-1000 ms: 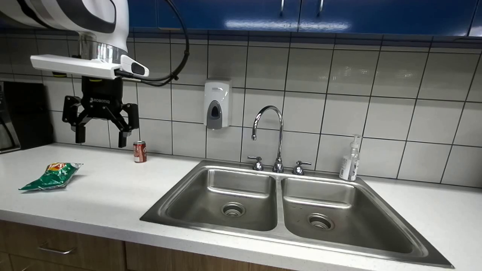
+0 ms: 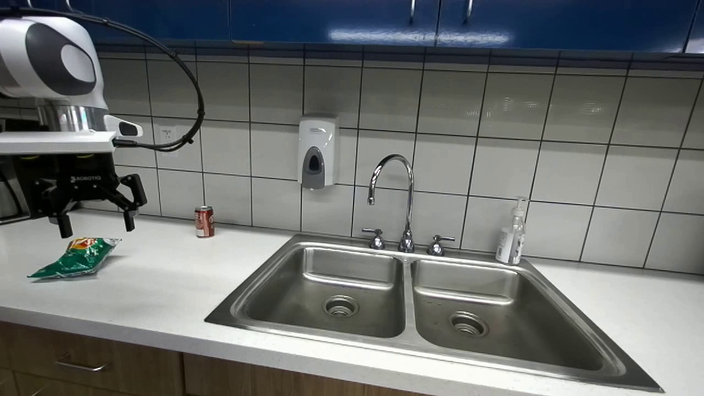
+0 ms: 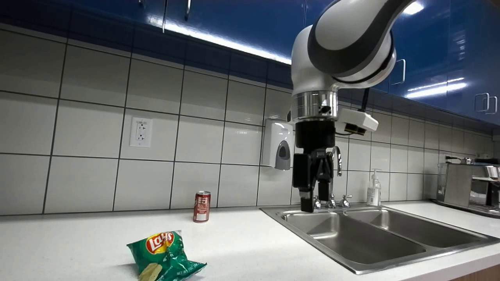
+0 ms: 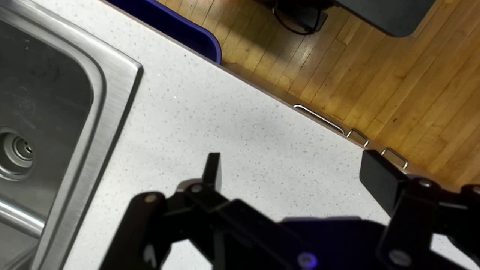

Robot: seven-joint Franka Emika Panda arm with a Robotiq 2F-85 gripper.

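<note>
A green Lay's chip bag (image 2: 79, 258) lies on the white counter, toward the left in exterior view 1 and at the bottom in exterior view 2 (image 3: 164, 255). Behind it, closer to the tiled wall, a red soda can (image 2: 204, 221) stands upright; exterior view 2 shows the same can (image 3: 202, 206). My gripper (image 2: 97, 224) is open and raised over the counter, nothing between its fingers. Bare counter shows between the spread fingertips in the wrist view, where neither bag nor can appears.
A double steel sink (image 2: 407, 330) with a tall faucet (image 2: 407, 198) is set into the counter. A soap bottle (image 2: 512, 237) stands at its back edge, and a dispenser (image 2: 318, 152) hangs on the wall. Clear counter separates bag and sink.
In exterior view 1 the arm and its open gripper have moved left and lower, from near the can to above the bag's place in the picture. Bag and can have stayed put.
</note>
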